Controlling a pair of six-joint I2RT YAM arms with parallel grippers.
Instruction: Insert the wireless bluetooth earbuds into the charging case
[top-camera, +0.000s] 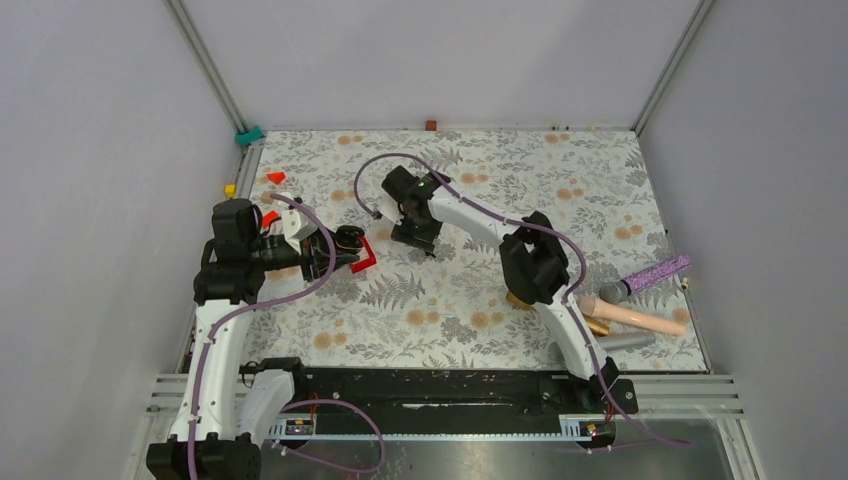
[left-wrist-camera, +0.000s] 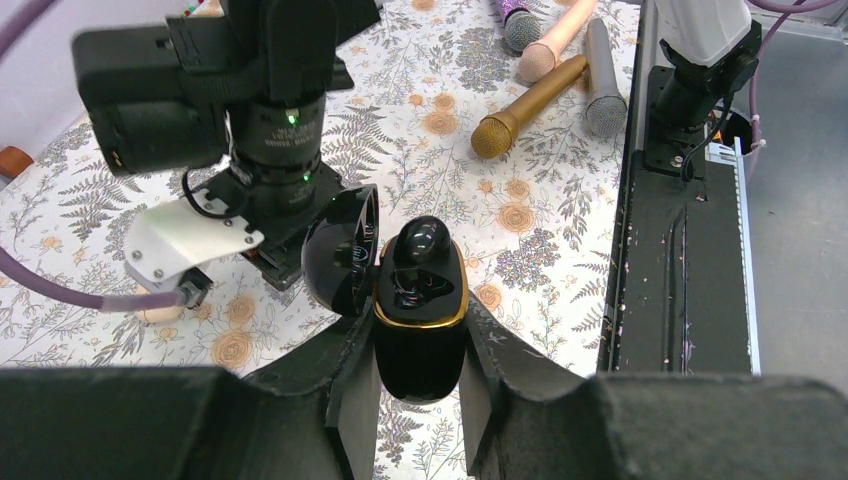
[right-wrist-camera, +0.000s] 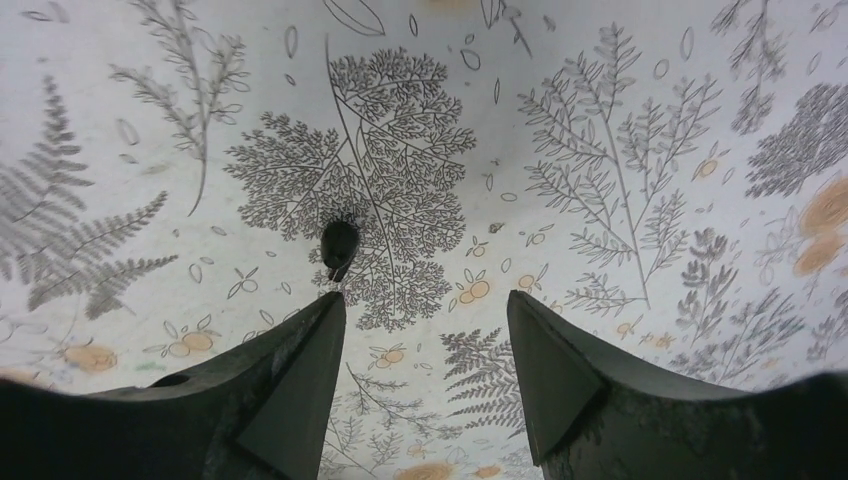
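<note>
The black, gold-rimmed charging case (left-wrist-camera: 420, 350) is held with its lid (left-wrist-camera: 335, 260) raised, my left gripper shut on it; a black earbud (left-wrist-camera: 425, 235) shows in its top in the left wrist view. A second small black earbud (right-wrist-camera: 340, 243) lies on the patterned mat in the right wrist view, a little forward of and left of centre between the fingertips of my right gripper, which is open and empty above it. In the top view that earbud (top-camera: 430, 253) sits just beside the right arm's wrist.
Several microphones (top-camera: 640, 320) lie at the mat's right end. Red pieces (top-camera: 362, 262) show near the left gripper, and a small brown block (top-camera: 431, 125) is at the back edge. The middle front of the mat (top-camera: 420, 330) is clear.
</note>
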